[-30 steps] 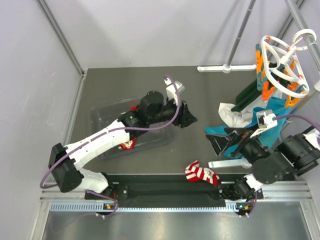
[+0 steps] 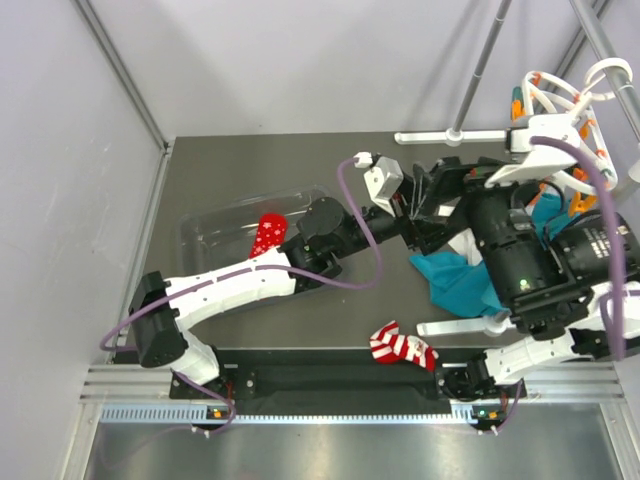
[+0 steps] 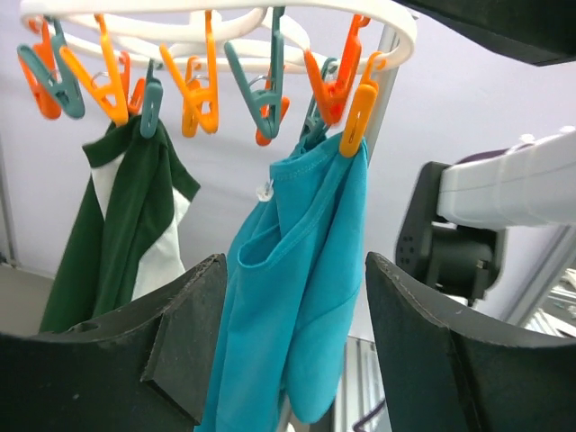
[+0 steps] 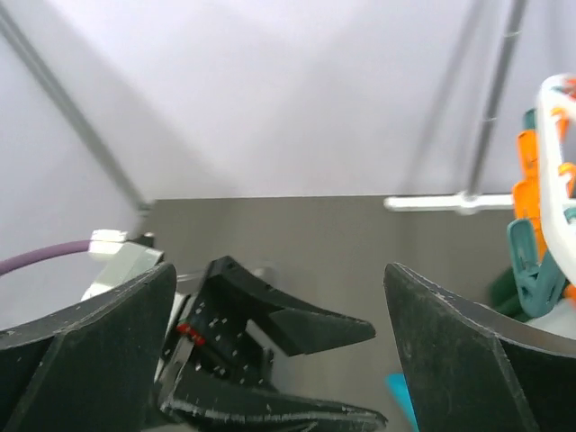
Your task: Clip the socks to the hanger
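The white hanger (image 3: 396, 31) with orange and teal clips (image 3: 358, 115) carries a dark green and white cloth (image 3: 126, 225) and a teal cloth (image 3: 279, 288). My left gripper is open before the teal cloth, nothing visibly held. My right gripper is raised near the hanger, its fingers apart with nothing seen between them but the left gripper beyond. In the top view both grippers overlap near the hanger's left side. A red-and-white sock (image 2: 400, 345) lies on the front of the dark board.
A clear bin (image 2: 205, 245) with red spotted socks (image 2: 268, 232) sits at left. Grey poles (image 2: 478, 70) support the hanger at right. The back of the board is clear.
My right arm has risen and moved toward the back, now covering much of the hanger in the top view. My left gripper has moved right toward the hanger.
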